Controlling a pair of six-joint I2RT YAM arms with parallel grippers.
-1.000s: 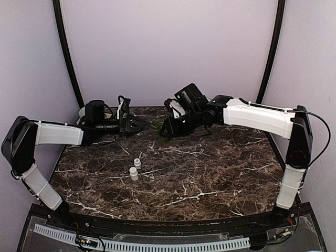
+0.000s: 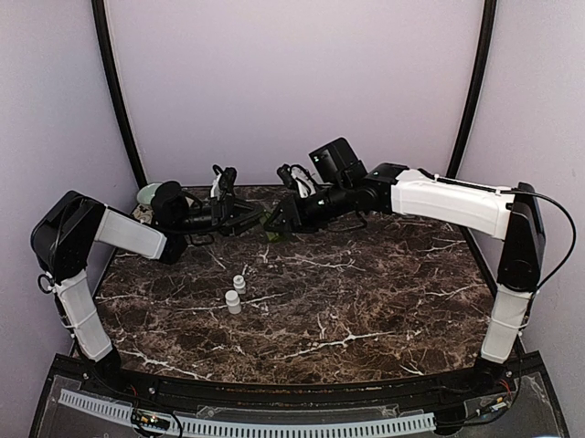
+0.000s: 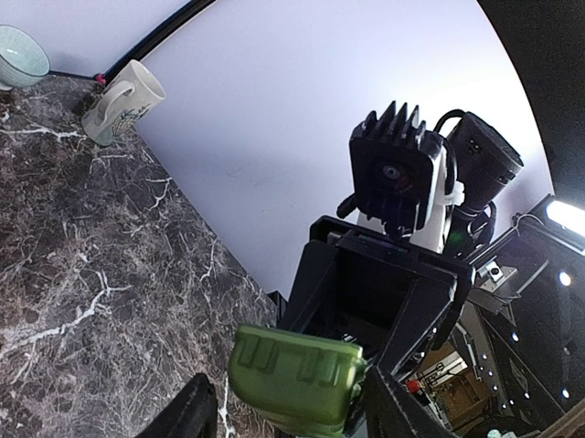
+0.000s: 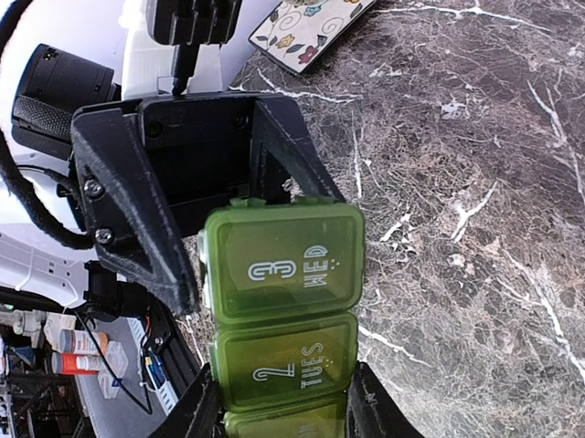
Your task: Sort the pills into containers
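Note:
My right gripper is shut on a green pill organizer, holding it above the table; lids marked 3 WED and 2 TUES show in the right wrist view. Around the organizer's far end stand the parted fingers of my left gripper. In the left wrist view that end of the organizer lies between them, with a small gap visible at the left. Two white pill bottles stand upright on the dark marble table, in front of both grippers.
A patterned mug and a pale green bowl stand toward the back left. A flowered flat item lies at the table's far side in the right wrist view. The table's front right is clear.
My left gripper has moved right, toward the organizer. My right gripper shifted slightly left with the organizer held in it. The white bottles stayed in place.

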